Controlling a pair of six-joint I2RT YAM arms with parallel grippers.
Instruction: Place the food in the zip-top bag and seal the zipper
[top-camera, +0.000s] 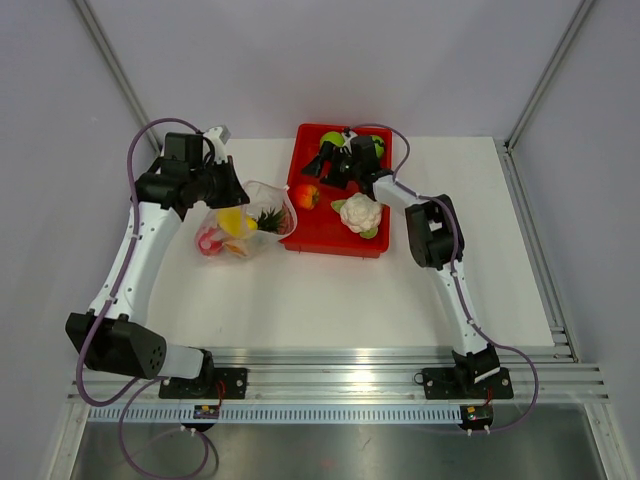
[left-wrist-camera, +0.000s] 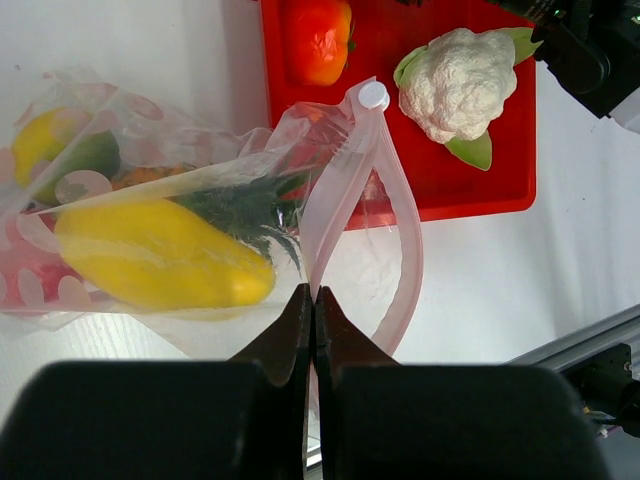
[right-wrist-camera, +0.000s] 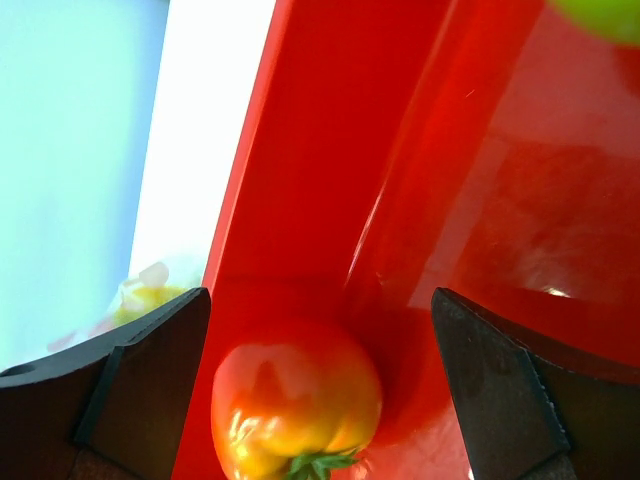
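My left gripper is shut on the thin zipper rim of the clear zip top bag (left-wrist-camera: 398, 200); the bag's mouth gapes toward the tray. Inside the bag lie a yellow fruit (left-wrist-camera: 165, 255), a dark green leafy piece (left-wrist-camera: 235, 210) and other food behind the plastic. Over the red tray (top-camera: 325, 235), my right gripper stands open, nothing between its fingers. A red-orange tomato (right-wrist-camera: 297, 400) lies in the tray near its left wall, apart from the fingers. A white cauliflower (top-camera: 361, 213) with green leaves sits at the tray's front right.
Green round items (top-camera: 332, 140) lie at the tray's back, partly hidden by the right arm. The tray's walls (right-wrist-camera: 255, 140) rise beside the right gripper. White table is clear in front and to the right.
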